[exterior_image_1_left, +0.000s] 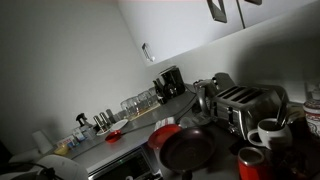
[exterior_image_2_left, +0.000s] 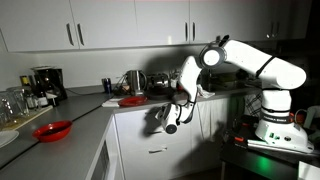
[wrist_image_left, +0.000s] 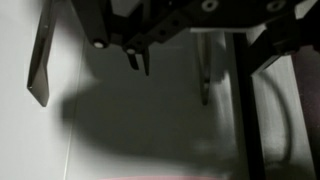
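Note:
My gripper (exterior_image_2_left: 171, 126) hangs in front of the white cabinet fronts (exterior_image_2_left: 135, 126), below the counter edge. In the wrist view, the gripper is open, its dark fingers at the top of the frame, with a handle visible between the fingers. A pale panel (wrist_image_left: 130, 120) fills the space beyond it, under a broad dark shadow. A thin upright metal piece, apparently a handle (wrist_image_left: 205, 75), shows right of centre. Whether the gripper touches it I cannot tell.
On the counter are a dark frying pan (exterior_image_1_left: 187, 149), a toaster (exterior_image_1_left: 249, 108), a white mug (exterior_image_1_left: 270, 133) and a red can (exterior_image_1_left: 252, 163). A red bowl (exterior_image_2_left: 52, 131) stands on the left counter. The floor before the cabinets looks clear.

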